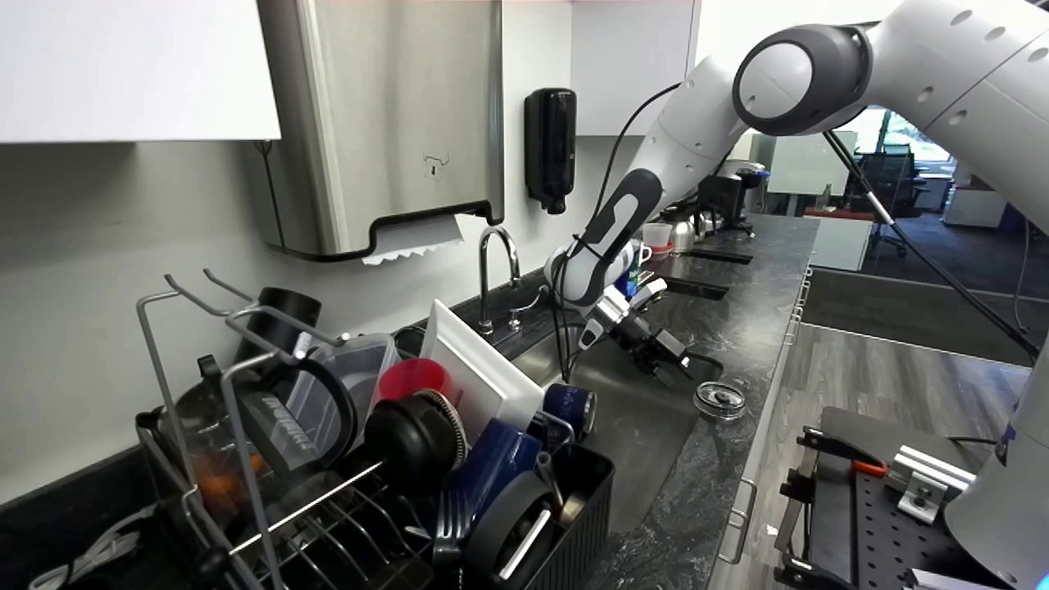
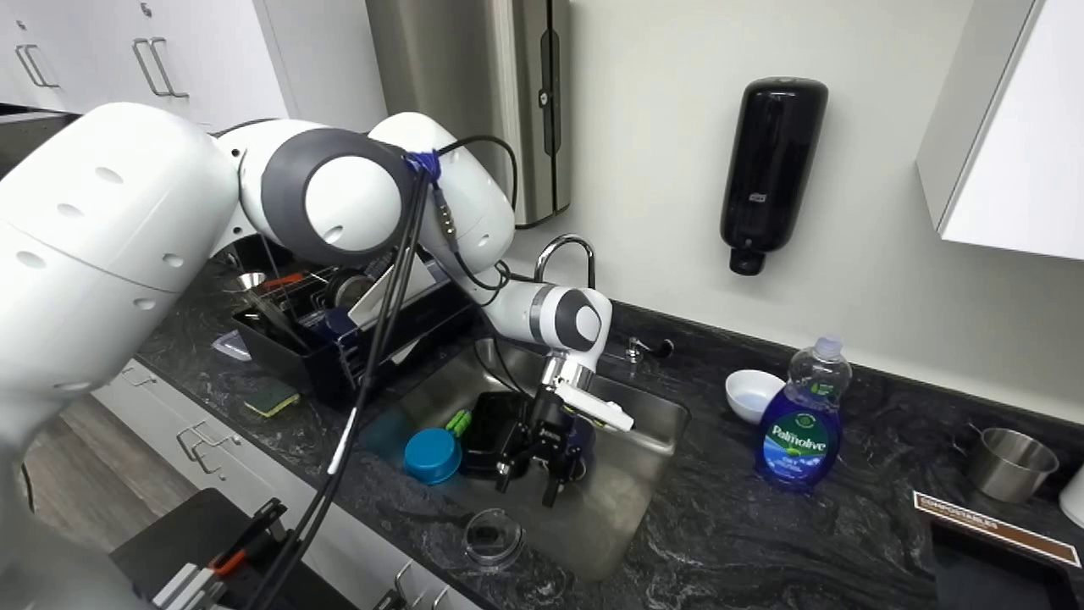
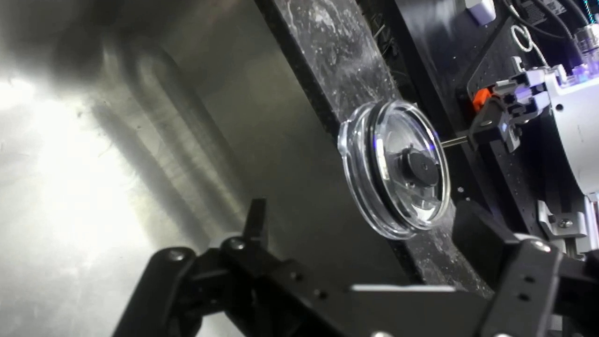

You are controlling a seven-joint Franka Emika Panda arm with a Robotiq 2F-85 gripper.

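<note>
A round clear lid with a black knob lies on the strip of dark counter along the sink's front edge. In exterior view 1 the lid shows to the right of my gripper. My gripper is over the sink in exterior view 2, with the lid a little in front of it and apart from it. Its fingers stand wide open in the wrist view, one finger left of the lid and the other to its lower right. Nothing is held between them.
The steel sink holds a blue round container and a black container. A crowded dish rack stands left of it. Dish soap and a white bowl stand on the right counter.
</note>
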